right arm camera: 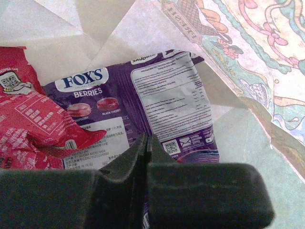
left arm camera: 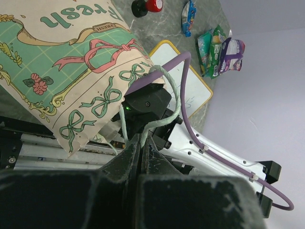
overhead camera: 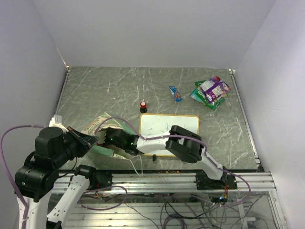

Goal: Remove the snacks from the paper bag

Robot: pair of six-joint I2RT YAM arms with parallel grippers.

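The paper bag (left arm camera: 71, 62), printed with green checks and ribbons, stands with its mouth up at the table's front left. My left gripper is shut on its pale cord handle (left arm camera: 164, 122), holding it at the mouth. Inside the bag is my right gripper, its fingers together and their tips over a purple Fox's Berries packet (right arm camera: 171, 100). Nothing clearly shows between them. A red snack packet (right arm camera: 38, 124) lies to the left, partly over the purple one. In the top view, bag and arm hide these contents.
Several snack packets (overhead camera: 211, 92) are piled at the back right, with a small blue packet (overhead camera: 175, 93) nearby. A red-and-black bottle-like item (overhead camera: 143, 106) stands behind the whiteboard (overhead camera: 162, 123), which lies under my right arm. The back left table is clear.
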